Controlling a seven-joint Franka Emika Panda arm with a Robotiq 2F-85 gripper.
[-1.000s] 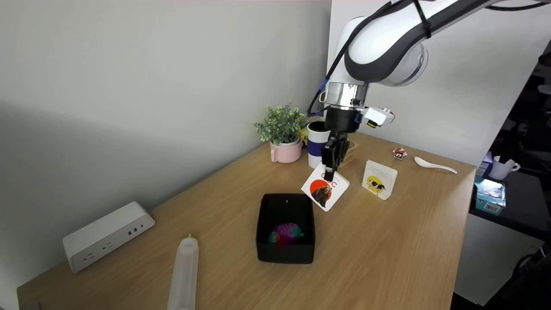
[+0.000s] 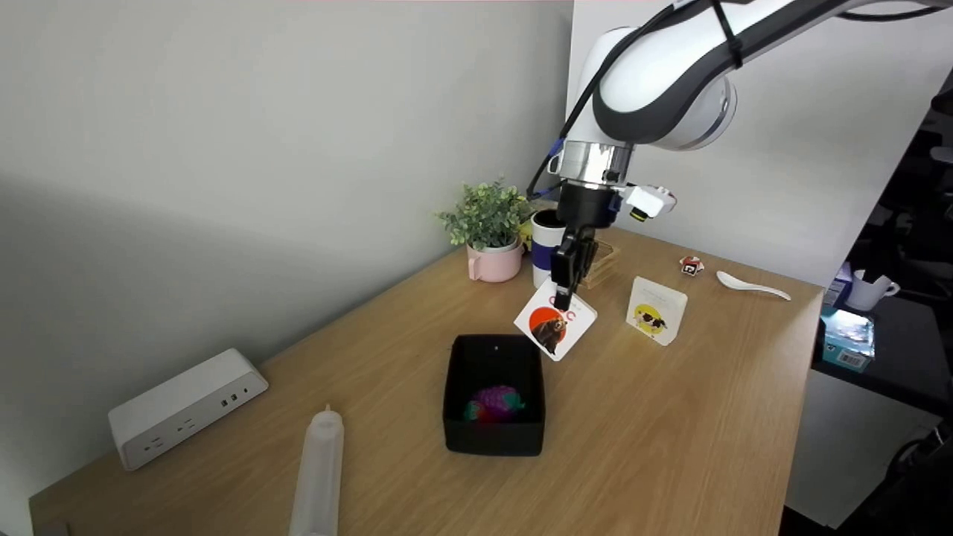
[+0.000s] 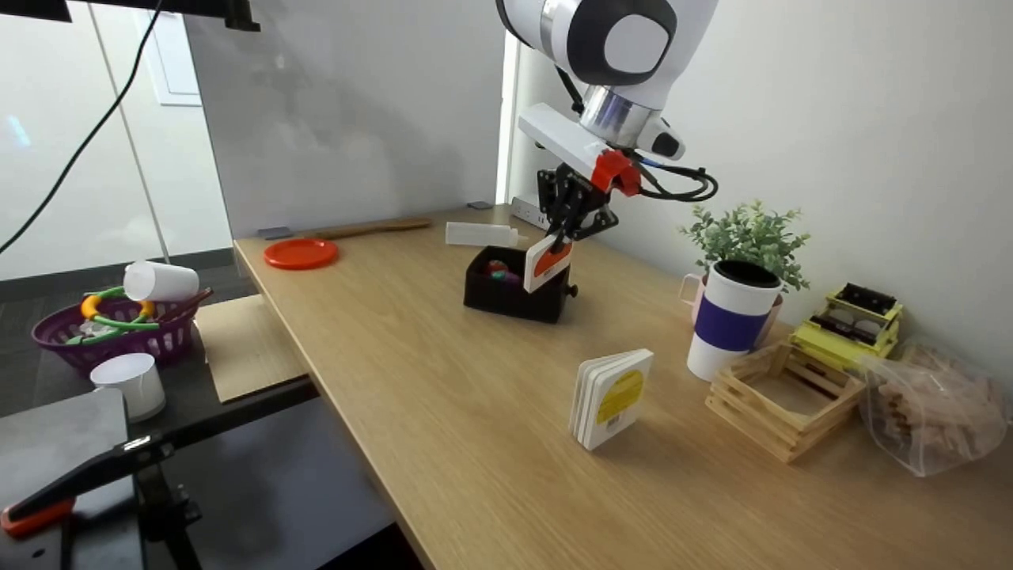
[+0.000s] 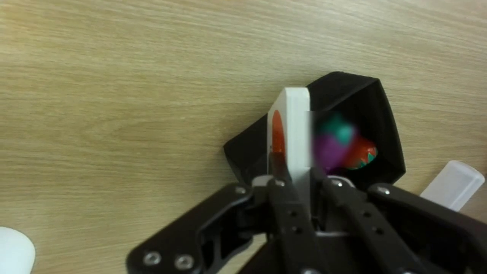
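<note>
My gripper (image 2: 562, 299) is shut on a small white board book (image 2: 547, 326) with a bear on an orange disc. It grips the book near the upper corner, and the book hangs tilted on a corner in exterior view 1. In the wrist view the book (image 4: 298, 132) stands edge-on between the fingers. Beyond it lies the black box (image 4: 388, 132), partly hidden by the book and fingers. Purple and red toy fruit (image 2: 496, 403) lies in the box. A second board book (image 3: 609, 399), with a cow on its cover (image 2: 654, 311), stands upright on the table, apart from my gripper.
A white-and-purple cup (image 3: 731, 318), a wooden crate (image 3: 783, 408) and a potted plant (image 2: 496, 259) line the wall. A clear bottle (image 2: 318, 473) lies left of the box. A white spoon (image 2: 752, 286) rests at the right. The table area just in front of the box is clear.
My gripper and the bear book have shifted slightly left and up in exterior view 1, towards the box's far right corner. Box and cow book have stayed put.
</note>
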